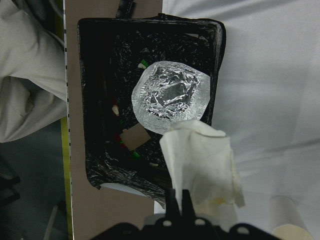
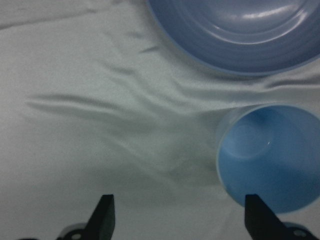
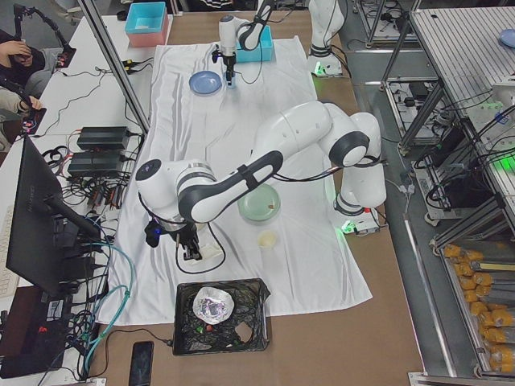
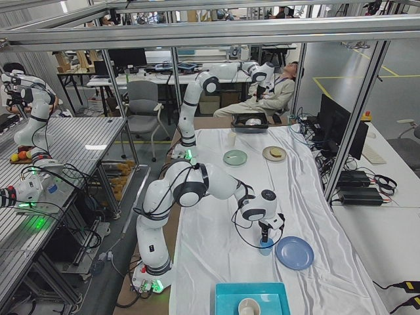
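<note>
My left gripper (image 3: 190, 249) is raised over the cloth near the black bin (image 3: 185, 322), shut on a crumpled white paper napkin (image 1: 197, 165) with a yellowish stain. The bin holds a foil dish (image 1: 170, 95) and scraps. My right gripper stands open above a blue cup (image 2: 270, 157), which is beside the blue plate (image 4: 295, 252).
A green plate (image 3: 259, 203), a tan plate (image 4: 274, 153) with a yellow item and a pale cup (image 1: 287, 225) stand on the white cloth (image 3: 314, 281). A teal tray (image 4: 249, 289) holding a white cup is beside the right arm.
</note>
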